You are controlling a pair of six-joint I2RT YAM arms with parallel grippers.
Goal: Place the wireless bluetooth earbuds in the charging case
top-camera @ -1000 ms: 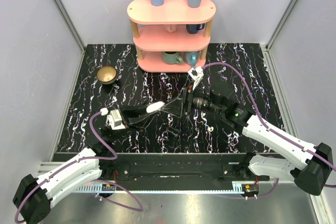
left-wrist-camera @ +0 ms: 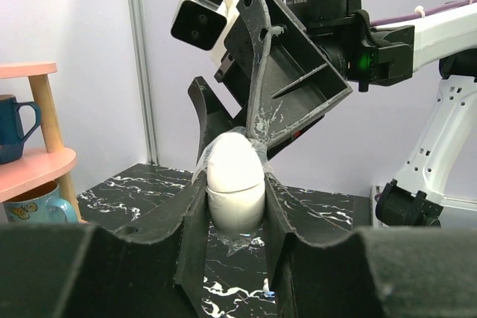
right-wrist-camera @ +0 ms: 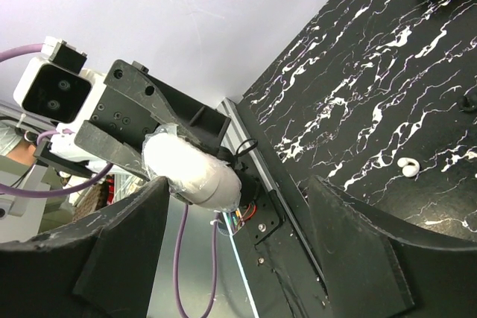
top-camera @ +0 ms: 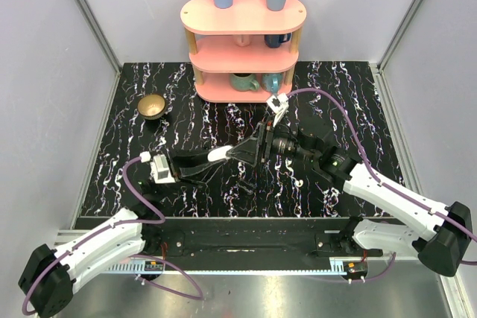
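Note:
The white charging case (left-wrist-camera: 235, 184), with clear film around it, is clamped in my left gripper, one dark finger on each side. In the top view the case (top-camera: 219, 154) is up above the table between the two arms. My right gripper (top-camera: 240, 151) reaches its far end from the right. In the right wrist view, my right gripper has its fingers well apart; the case (right-wrist-camera: 192, 173) lies just beyond the left finger, and whether they touch I cannot tell. No earbud shows between the right fingers. A white earbud (right-wrist-camera: 408, 166) lies on the black marbled table.
A small dark object (right-wrist-camera: 467, 104) rests on the table. The brass bowl (top-camera: 152, 106) stands at the back left. At the back, a pink shelf (top-camera: 244, 14) holds cups and mugs. Bare tabletop lies to the right of the bowl and around the earbud.
The left gripper's wrist has tipped slightly and shifted a few pixels to the left, with the case still in its fingers. The right arm looks unmoved.

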